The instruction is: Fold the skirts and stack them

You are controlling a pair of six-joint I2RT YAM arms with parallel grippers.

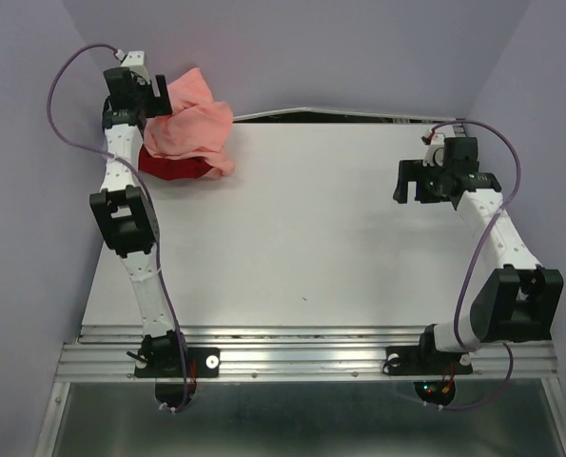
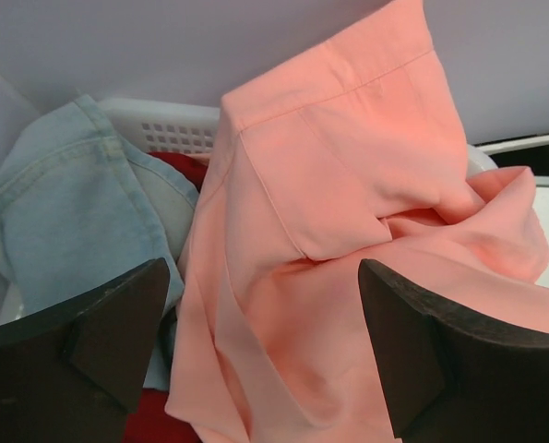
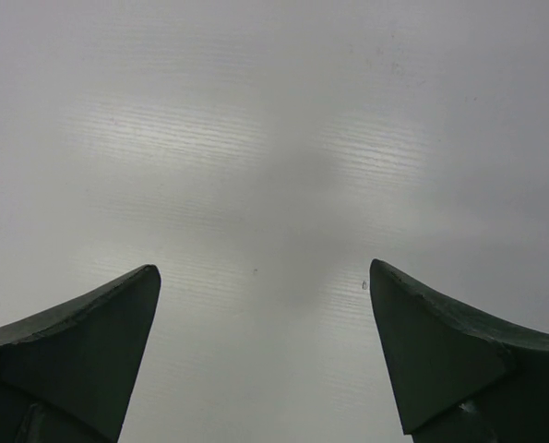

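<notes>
A crumpled pink skirt (image 1: 192,133) lies in a heap at the table's back left, on dark red fabric (image 1: 173,169). In the left wrist view a light blue denim piece (image 2: 80,212) sits left of the pink cloth (image 2: 320,185), with a white perforated container edge behind. My left gripper (image 1: 154,100) is open above this pile, its fingers either side of pink cloth. My right gripper (image 1: 407,181) stands open over bare table at the right, with nothing between its fingers.
The white table (image 1: 283,228) is clear through its middle and front. Grey walls close in at the back and sides.
</notes>
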